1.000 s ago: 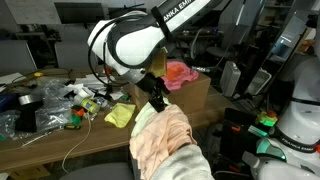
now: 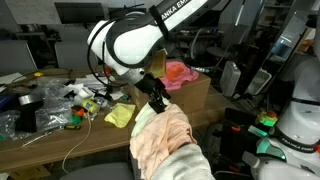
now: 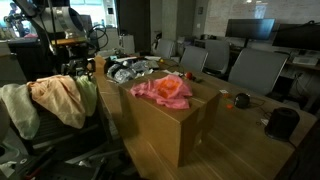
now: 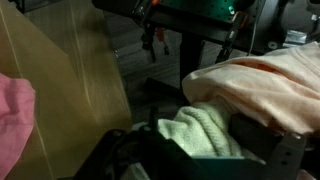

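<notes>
A peach cloth (image 2: 168,140) hangs in folds below my gripper (image 2: 158,101), beside a pale green cloth (image 2: 146,118). A white cloth (image 2: 188,164) lies lower down in exterior view 1. From the other side, the peach cloth (image 3: 58,100) and green cloth (image 3: 87,94) drape at the left. In the wrist view the fingers (image 4: 168,158) stand apart at the bottom edge, over the green cloth (image 4: 198,130) and the peach cloth (image 4: 275,95). The gripper is part open. Pale green fabric lies between the fingertips.
A cardboard box (image 3: 182,125) stands close by, with a pink cloth (image 3: 165,92) on top. Cluttered tools and bags cover the desk (image 2: 40,152), where a yellow cloth (image 2: 120,115) also lies. Dark floor shows past the cloths.
</notes>
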